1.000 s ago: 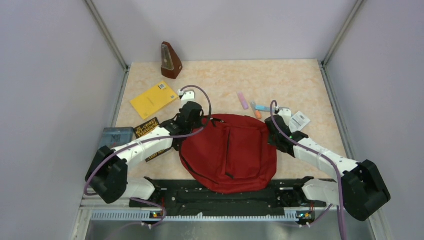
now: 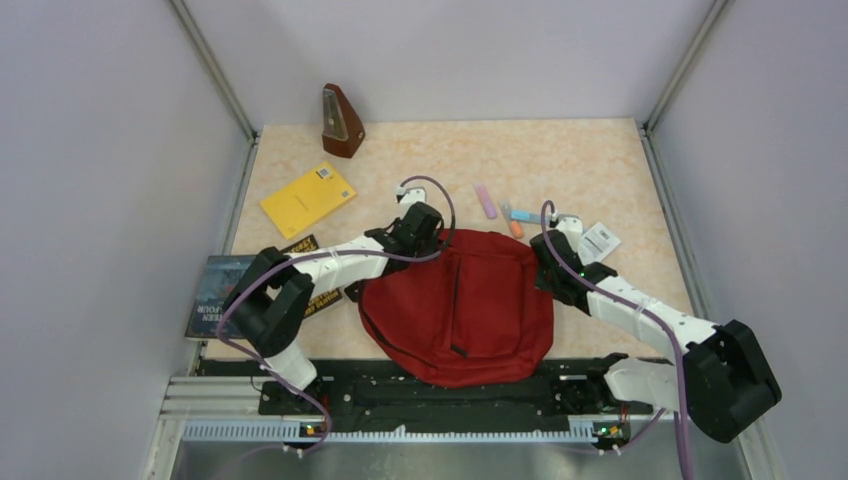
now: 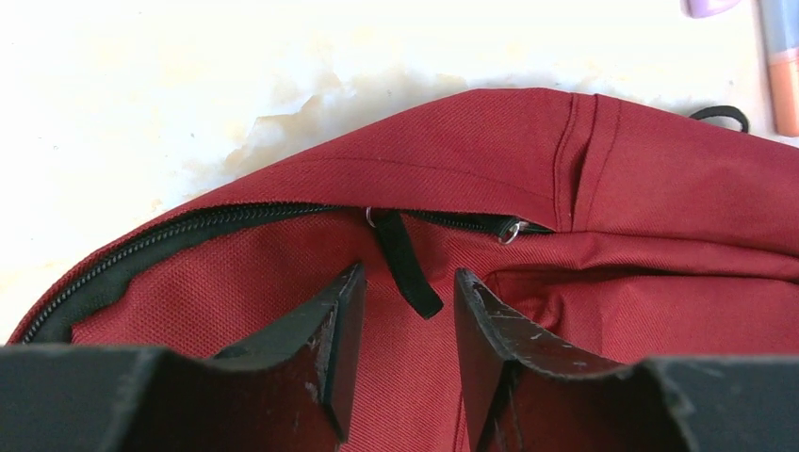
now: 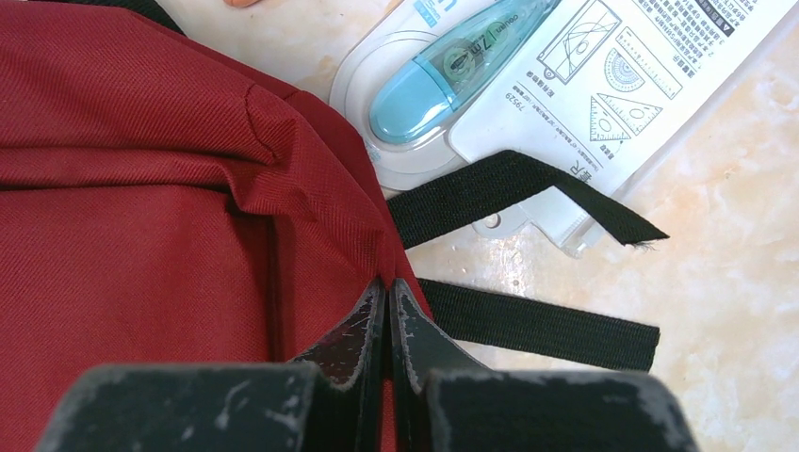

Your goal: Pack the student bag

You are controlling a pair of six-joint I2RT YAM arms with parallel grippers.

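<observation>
A red bag [image 2: 410, 300] lies flat at the front middle of the table. In the left wrist view, a black zipper pull tab [image 3: 407, 268] hangs from the bag's partly covered zipper [image 3: 217, 217]. My left gripper stands open over it, one finger to each side of the tab. On the bag's right side edge, my right gripper is shut, with folds of the red cloth [image 4: 363, 231] gathered at its tips. Two black straps [image 4: 546, 325] stick out from beneath that edge.
Correction tape [image 4: 424, 94] and a ruler set packet [image 4: 612, 94] lie right of the bag. Behind it is a purple stick-like item [image 2: 485, 201]. Left are a yellow booklet [image 2: 308, 199] and dark books [image 2: 215, 290]; a metronome [image 2: 342, 122] stands at the back.
My left gripper has moved right along the bag's top edge, over the zipper pull, its arm swinging with it. The right arm and the bag have stayed in place.
</observation>
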